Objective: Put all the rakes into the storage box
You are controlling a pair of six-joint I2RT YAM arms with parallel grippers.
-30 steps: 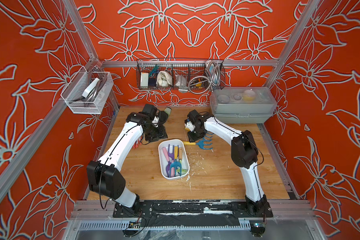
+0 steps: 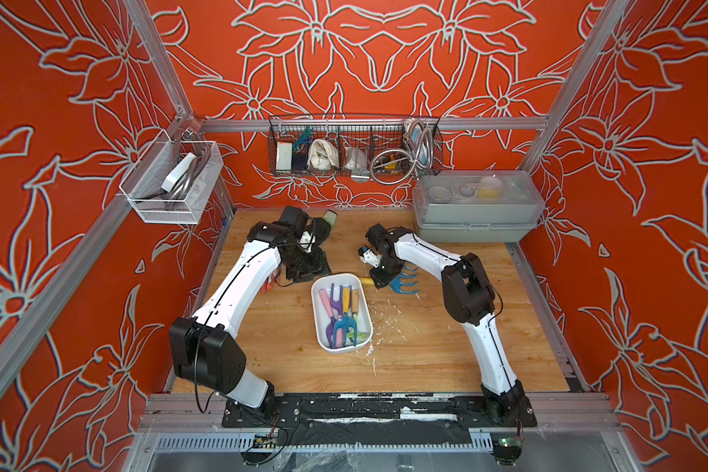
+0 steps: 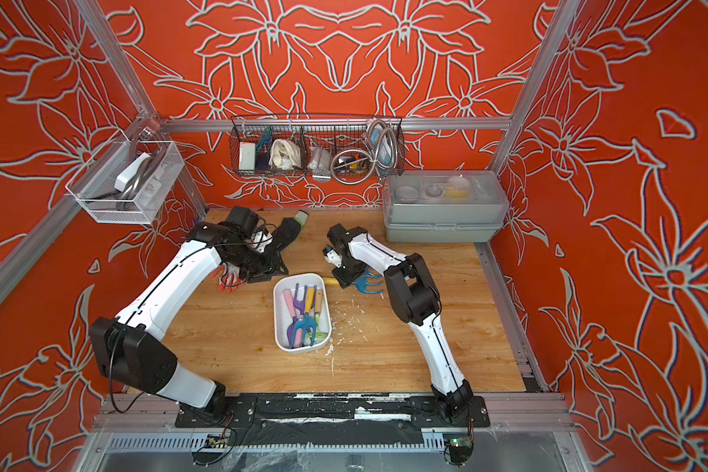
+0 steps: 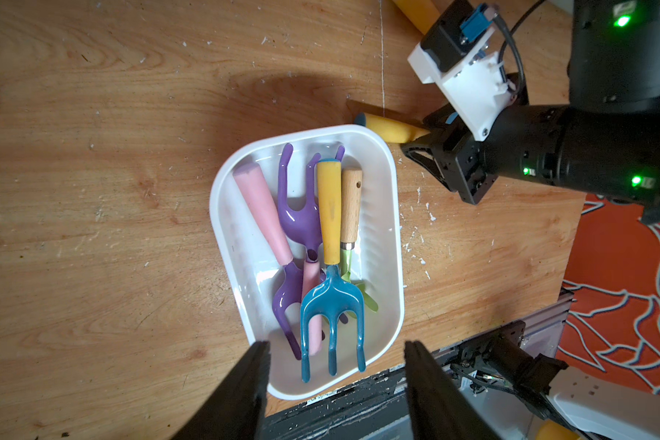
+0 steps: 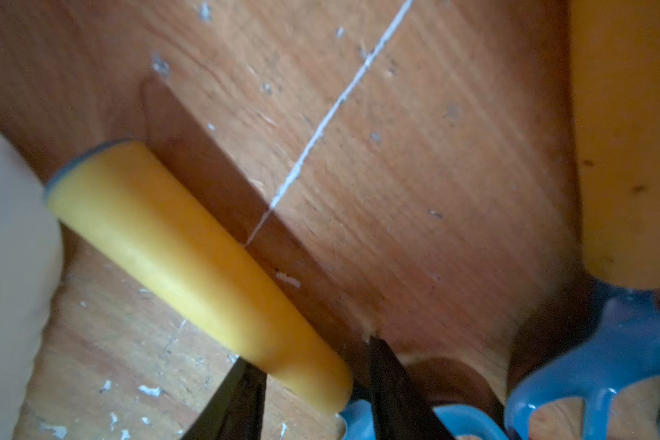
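A blue rake [image 2: 405, 287] with a yellow handle [image 5: 198, 271] lies on the table, its butt end close to the storage box. My right gripper is low over it, fingers apart on either side of the handle near the tines. The white storage box [image 4: 382, 242] holds several hand tools, among them a blue fork [image 4: 333, 300] with a yellow handle. My left gripper stands open with nothing between its fingers, above the table behind and left of the box.
A second blue rake [image 5: 594, 381], with an orange-yellow handle [image 5: 627, 146], lies beside the first, partly under the right arm. A lidded grey bin [image 2: 480, 208] stands back right. Red gloves [image 3: 229, 277] lie by the left arm. The front right table is clear.
My right gripper has come down and slightly forward onto the rake's handle, its arm shifting a little left. The left arm and the box look unmoved.
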